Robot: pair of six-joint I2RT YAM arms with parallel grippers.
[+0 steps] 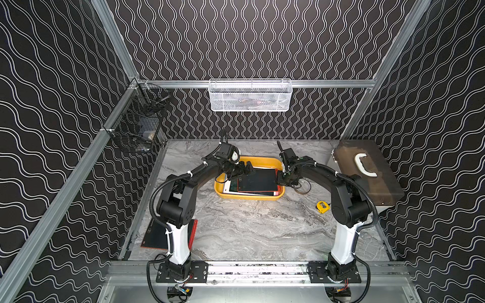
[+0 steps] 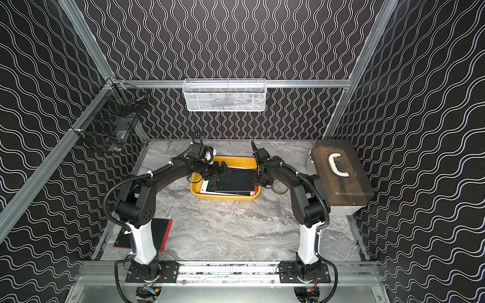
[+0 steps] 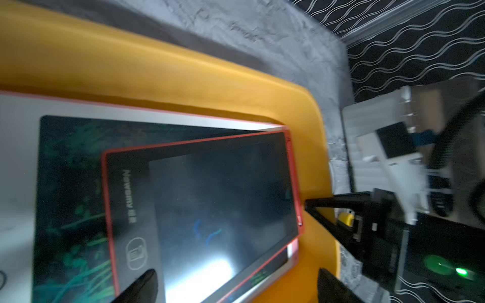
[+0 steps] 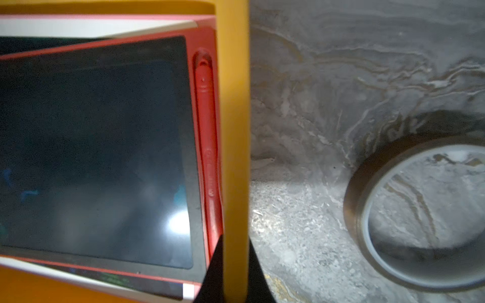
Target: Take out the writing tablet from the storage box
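The yellow storage box [image 1: 251, 198] holds a stack of tablets; the red-framed writing tablet [image 3: 217, 192] lies on top, above a larger white-framed one [image 3: 65, 108]. Its right edge, with red stylus [image 4: 206, 126], is against the box's right wall [image 4: 235, 111]. My left gripper is open over the red tablet's near-left part, its fingertips wide apart in the left wrist view. My right gripper is shut on that right wall, with the yellow rim between its fingers.
A tape roll [image 4: 363, 202] lies right of the box, a yellow tape measure [image 1: 322, 206] nearer the front. A lidded case [image 1: 367, 171] fills the back right. Another red tablet [image 1: 155, 232] lies at front left. The front middle is clear.
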